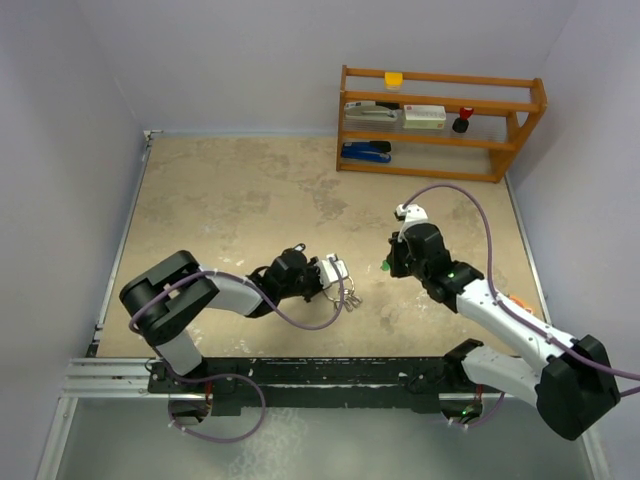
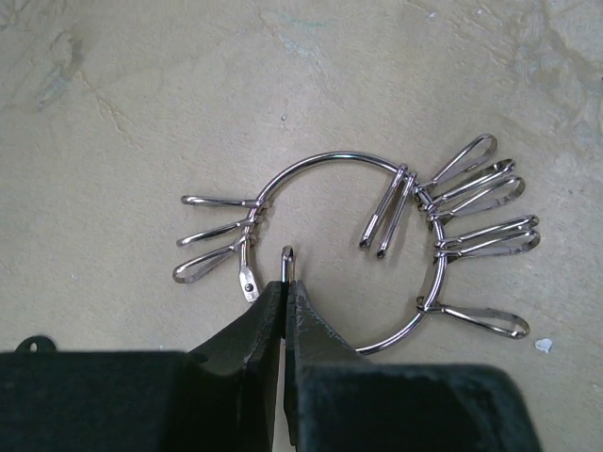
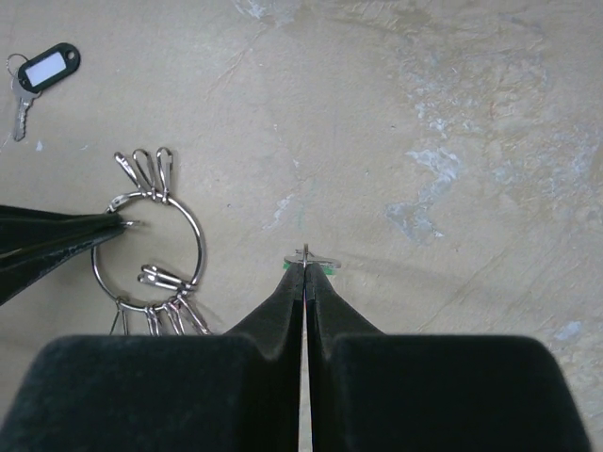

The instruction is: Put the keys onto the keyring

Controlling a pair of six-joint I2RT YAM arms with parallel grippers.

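Note:
A large metal keyring (image 2: pixel 332 155) fills the middle of the left wrist view, with several wire clips (image 2: pixel 492 241) hanging around it. My left gripper is shut, and a thin metal loop (image 2: pixel 287 259) pokes up between its fingertips, seemingly part of the ring; the fingers hide the ring's lower left stretch. My right gripper is also shut, apart from the ring, with a thin metal piece and a green tag (image 3: pixel 328 269) at its tips, seen edge-on. A key (image 3: pixel 23 115) with a black tag (image 3: pixel 49 67) lies on the table.
An orange rack (image 1: pixel 440 138) with office items stands at the back right. Bare tabletop (image 1: pixel 250 190) stretches behind both arms. Something orange (image 1: pixel 520 300) lies near the right edge, partly behind the right arm.

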